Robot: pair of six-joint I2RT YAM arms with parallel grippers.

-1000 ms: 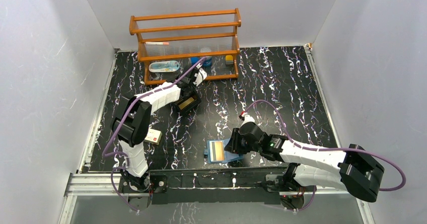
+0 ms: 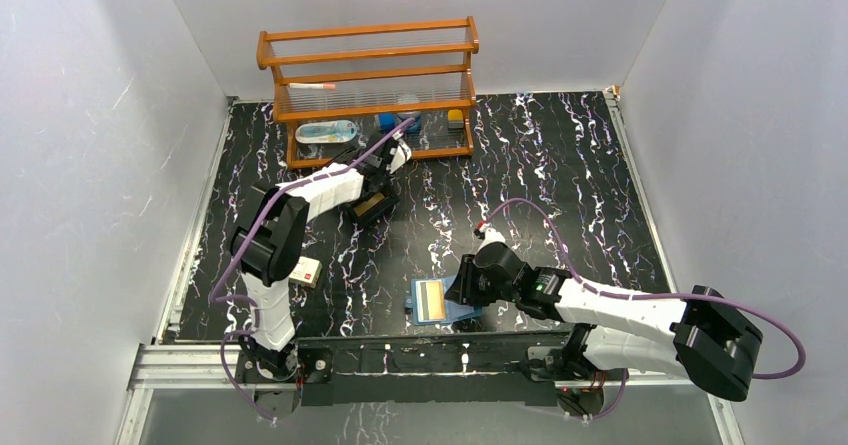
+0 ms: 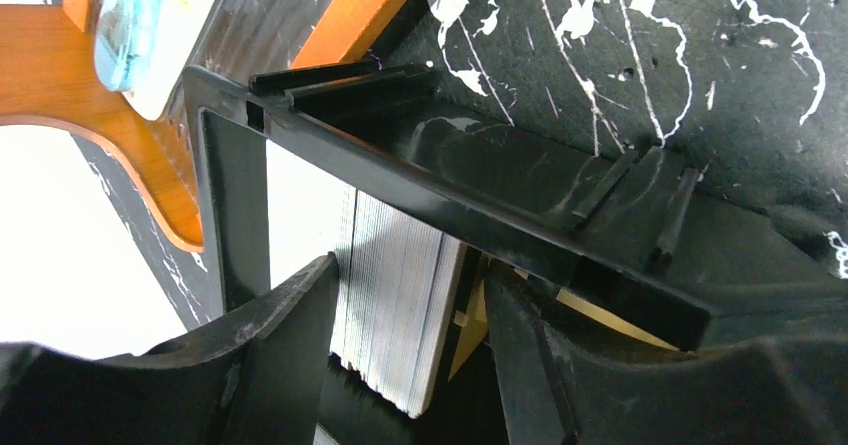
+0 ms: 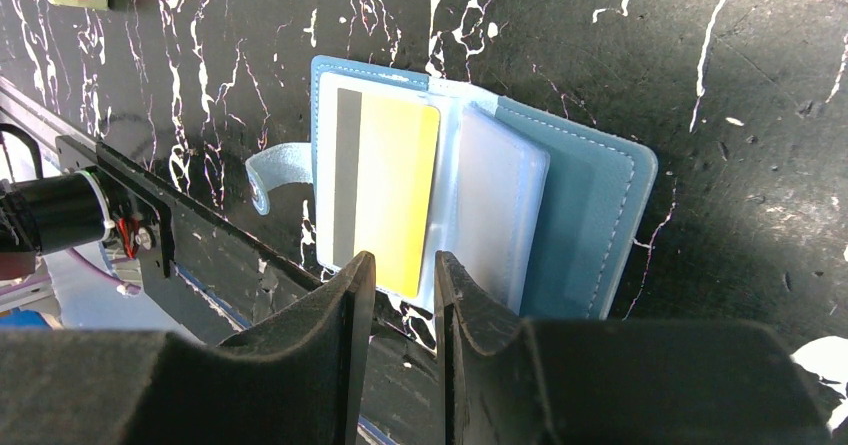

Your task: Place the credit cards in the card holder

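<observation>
A light-blue card holder (image 4: 600, 195) lies spread on the table near the front edge. In its left side sits a yellow card (image 4: 395, 175) with a dark stripe; a clear sleeve stands partly raised beside it. Above the holder, my right gripper is slightly open, nothing between its fingers. Further back, a black box (image 3: 450, 205) holds a stack of white-edged cards (image 3: 390, 285) and a gold card (image 3: 470, 340). My left gripper reaches into this box, part open, its fingers on either side of part of the stack. Whether both fingers touch cards is unclear.
A wooden rack (image 2: 370, 110) stands behind the black box, close to my left gripper, with a blue-and-white package (image 2: 326, 132) on it. A small pale box (image 2: 305, 272) lies near the left arm. Table space at the right is clear.
My left arm has shifted slightly, its wrist nudging right and toward the rack. The black box stays about where it was. The right arm and the card holder show no visible movement.
</observation>
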